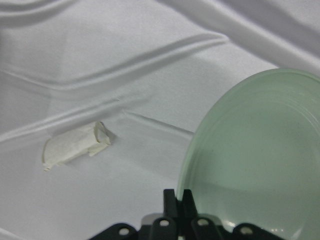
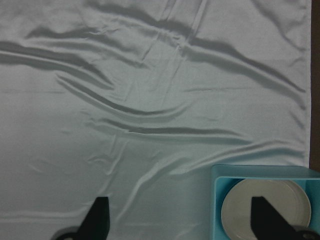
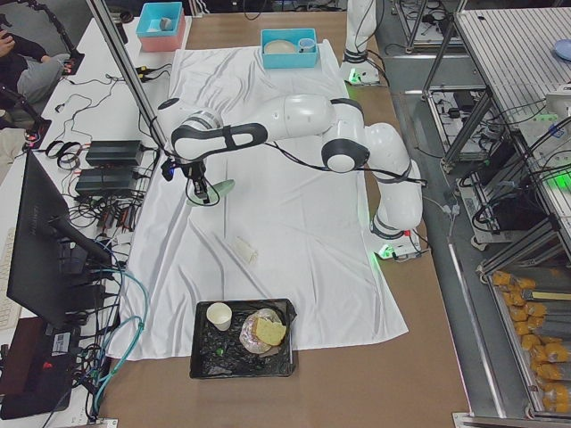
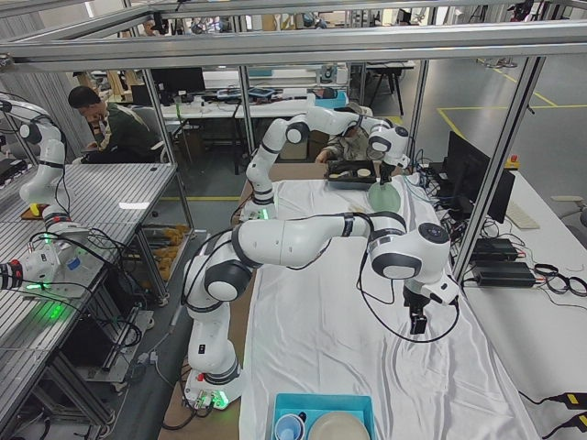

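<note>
A pale green plate (image 1: 255, 150) is held at its rim by my left gripper, which is shut on it above the white cloth (image 3: 285, 223); in the camera left view the arm partly hides it, and it shows again in the camera right view (image 4: 383, 196). A crumpled off-white piece (image 1: 75, 145) lies on the cloth to its left in the left wrist view. My right gripper is open over the cloth, near a blue bin (image 2: 216, 200) that holds a beige plate (image 2: 265, 205).
A black tray (image 3: 223, 361) with a cup (image 3: 219, 314), bread (image 3: 268, 330) and wrapped food stands at one end of the cloth. A monitor (image 3: 45, 250) and cables line the side. The middle of the cloth is mostly clear.
</note>
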